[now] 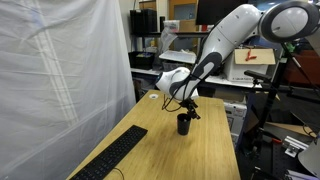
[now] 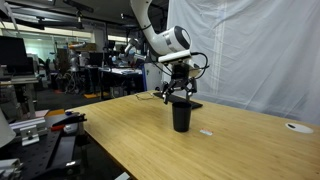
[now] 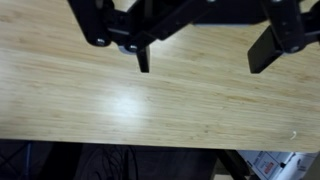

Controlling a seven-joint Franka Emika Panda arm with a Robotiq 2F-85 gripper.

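A black cup (image 1: 183, 124) stands upright on the wooden table (image 1: 165, 150). It also shows in the second exterior view as a dark cup (image 2: 181, 117). My gripper (image 1: 191, 111) is low, close behind the cup and slightly to its right in the first exterior view. From the second exterior side, the gripper (image 2: 173, 93) appears just above and behind the cup's rim; whether they touch cannot be told. The wrist view has the gripper open, its two dark fingers (image 3: 141, 52) far apart with only bare tabletop between them. No cup is visible there.
A long black keyboard (image 1: 110, 154) lies along the table's left side, beside a white curtain (image 1: 65, 75). Shelves and a white box (image 1: 252, 64) stand beyond the table. Bare tabletop extends right of the cup, and the wrist view catches a table edge.
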